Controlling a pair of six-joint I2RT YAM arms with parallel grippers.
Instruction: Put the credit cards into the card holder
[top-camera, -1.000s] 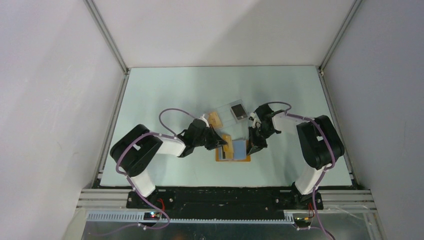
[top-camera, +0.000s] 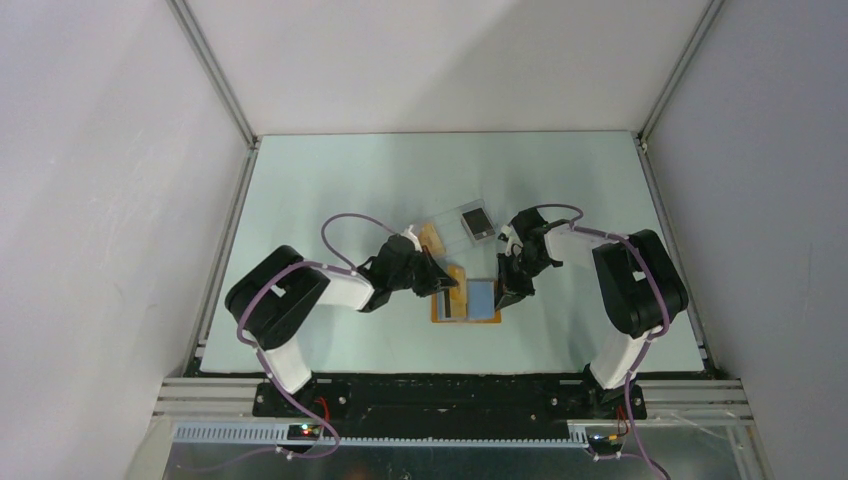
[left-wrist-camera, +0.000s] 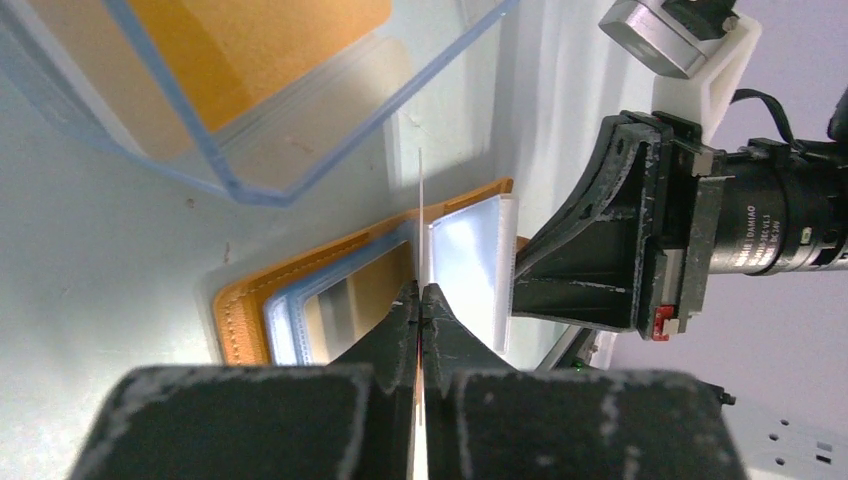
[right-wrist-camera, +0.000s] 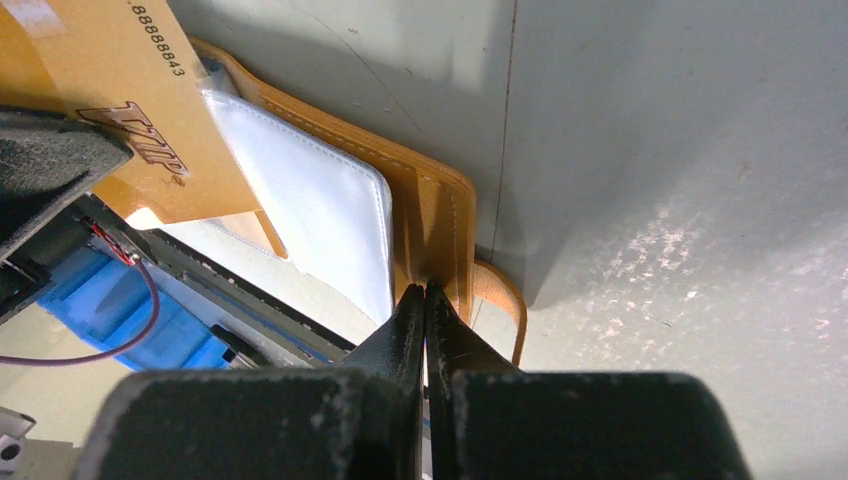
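The open card holder (top-camera: 482, 300), brown with pale blue-white pockets, lies on the table between both arms. My left gripper is shut on a gold card, which appears edge-on as a thin line in the left wrist view. That card is over the middle of the holder, beside the white pocket flap (right-wrist-camera: 310, 180); whether its lower edge is inside a pocket cannot be told. Behind the left pocket's window a gold surface with a dark stripe (left-wrist-camera: 338, 320) shows. At the holder's right brown edge, my right gripper is shut; its tips touch or nearly touch the edge.
A clear tray (left-wrist-camera: 265, 190) stands just behind the holder, with another gold card (top-camera: 430, 238) and a dark-and-grey card (top-camera: 478, 222) in it. Open table lies to the left and right. Both grippers are close together over the holder.
The left gripper and its gold card have shifted slightly to the right over the holder. My right arm and the holder look unmoved.
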